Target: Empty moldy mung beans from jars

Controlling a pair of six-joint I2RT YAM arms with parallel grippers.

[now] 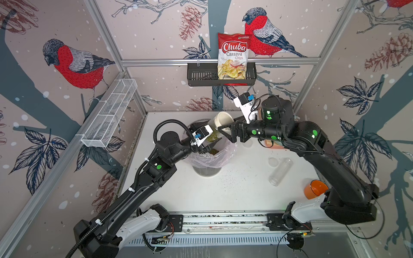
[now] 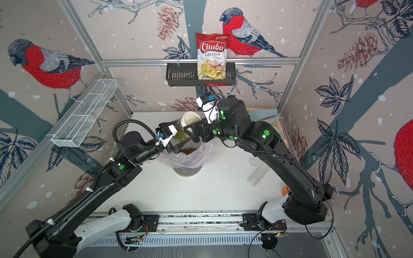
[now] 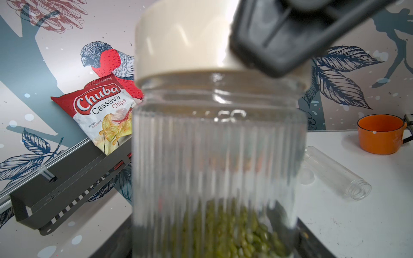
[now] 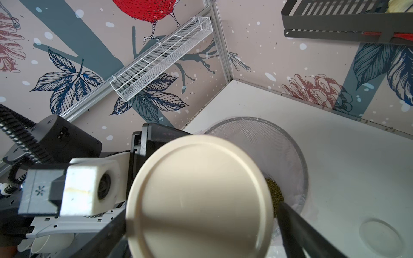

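Note:
A ribbed clear jar (image 3: 219, 163) with green mung beans and a cream lid (image 4: 198, 197) is held tilted above the lined bin (image 1: 208, 159), where more beans (image 4: 273, 193) lie. My left gripper (image 1: 206, 139) is around the jar's body, its fingers on either side in the left wrist view. My right gripper (image 1: 228, 129) is at the lid, its blurred fingers flanking it in the right wrist view. Whether either grips firmly is hard to tell.
An empty clear jar (image 1: 280, 172) lies on the right, near a loose lid (image 4: 380, 236) and orange mug (image 1: 315, 188). A chips bag (image 1: 233, 56) sits in the back wall rack. The front table is clear.

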